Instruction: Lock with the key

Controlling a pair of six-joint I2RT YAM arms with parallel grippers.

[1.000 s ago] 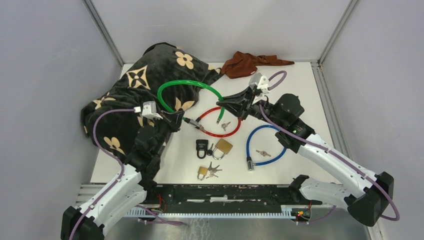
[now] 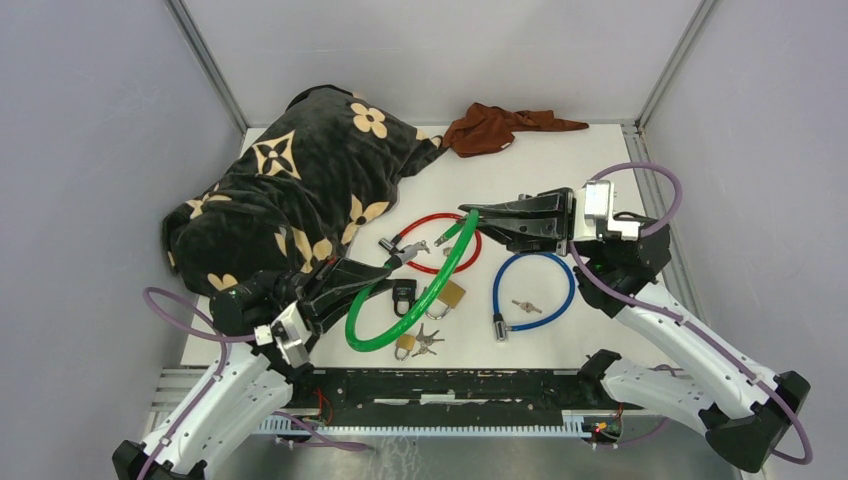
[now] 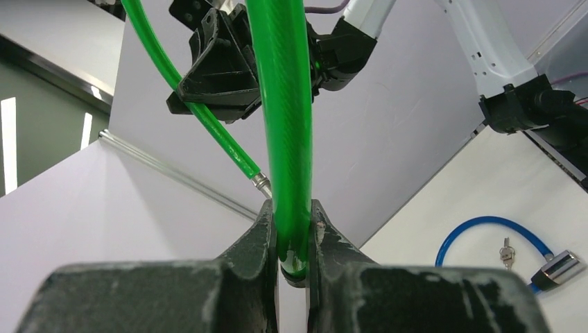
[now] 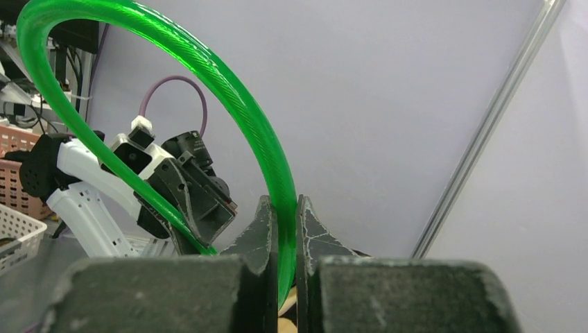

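A green cable lock (image 2: 430, 290) hangs bowed between my two grippers above the table. My left gripper (image 2: 386, 270) is shut on the cable close to its silver lock cylinder (image 2: 405, 256), from which a key seems to stick out. Near the other end, my right gripper (image 2: 466, 214) is shut on the cable too. The cable's metal tip (image 3: 261, 183) shows free of the cylinder in the left wrist view. In the right wrist view the green loop (image 4: 229, 87) rises from between the fingers, and the tip is hidden.
On the white table (image 2: 600, 300) lie a red cable lock (image 2: 478, 255), a blue cable lock (image 2: 496, 285), a black padlock (image 2: 403, 293), brass padlocks (image 2: 451, 292) and loose keys (image 2: 427, 339). A dark patterned blanket (image 2: 320, 165) fills the back left, with a brown cloth (image 2: 490, 130) beside it.
My left gripper has come right and toward the front, turning as it went. The right gripper has shifted slightly right. The green loop has swung from the back to the front.
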